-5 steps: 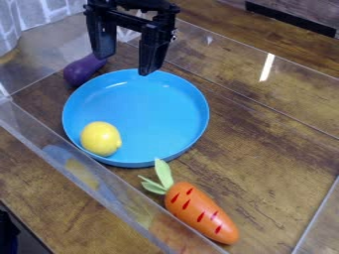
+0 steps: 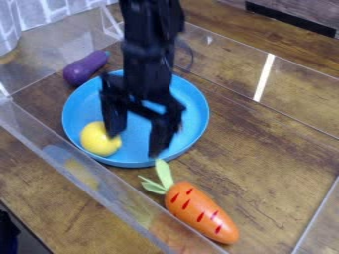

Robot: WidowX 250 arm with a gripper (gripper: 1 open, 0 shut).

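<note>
My black gripper (image 2: 137, 114) is open, lowered over the blue plate (image 2: 192, 124), its dark fingers blurred. A yellow object (image 2: 98, 140) like a lemon lies at the plate's front left, just beside the left fingers; whether they touch it is unclear.
A purple eggplant (image 2: 85, 65) lies at the back left, outside the plate. An orange carrot (image 2: 200, 210) with a green top lies at the front right. A clear plastic wall runs along the left and front. The wooden surface at the right is otherwise clear.
The gripper has come down and toward the front, from above the back of the plate to over the plate beside the yellow object.
</note>
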